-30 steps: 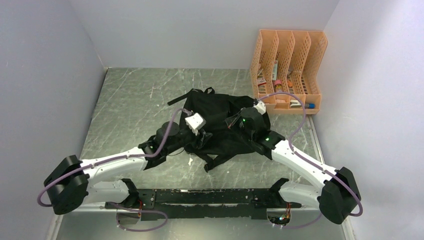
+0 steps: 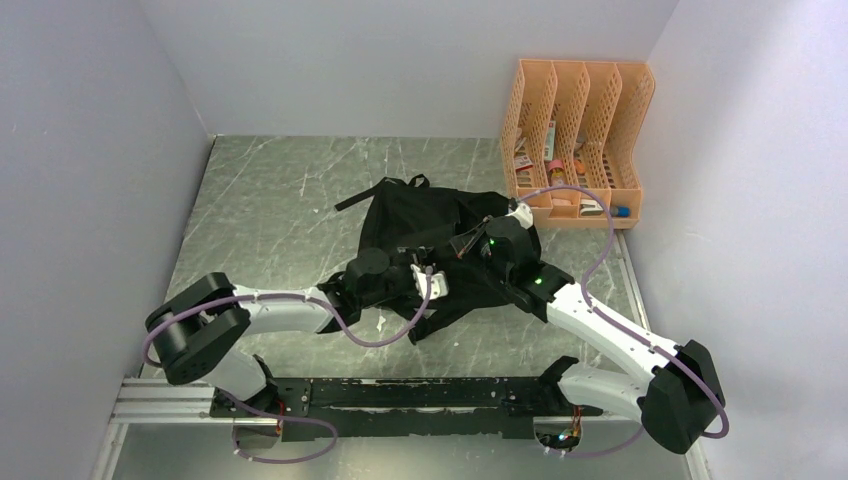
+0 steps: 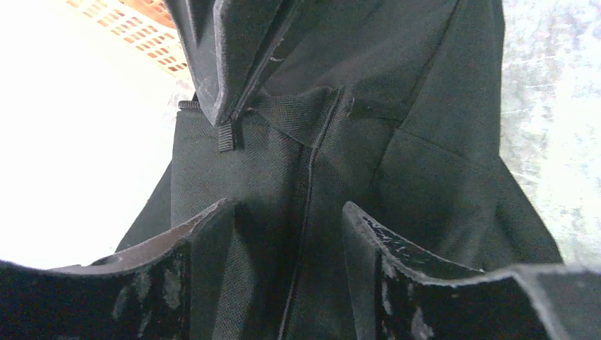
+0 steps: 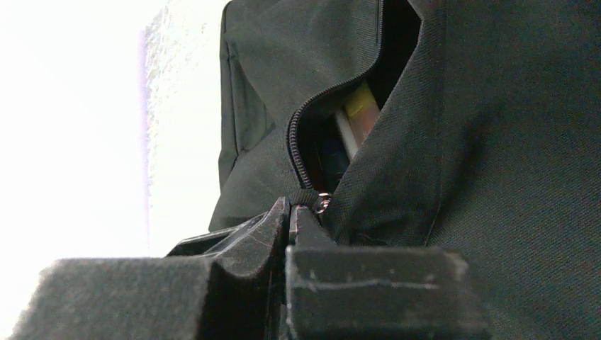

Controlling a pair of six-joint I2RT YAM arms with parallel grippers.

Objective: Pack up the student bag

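The black bag lies on the table, its zipped mouth partly open. In the right wrist view, the toothed zipper edge curves around the opening, where something yellow and white shows inside. My right gripper is shut at the zipper's end, with a small fabric tab at its fingertips and a metal bit beside them. My left gripper is open over the bag's cloth, a seam running between its fingers. The left wrist view also shows the tab below the right gripper's tip.
An orange sectioned rack with several small items stands at the back right, close to the right arm. A strap sticks out from the bag's far left. Bare table lies left of the bag.
My left gripper has swung and moved right along the near part of the bag, closer to the right gripper. The right arm and the bag look nearly unmoved.
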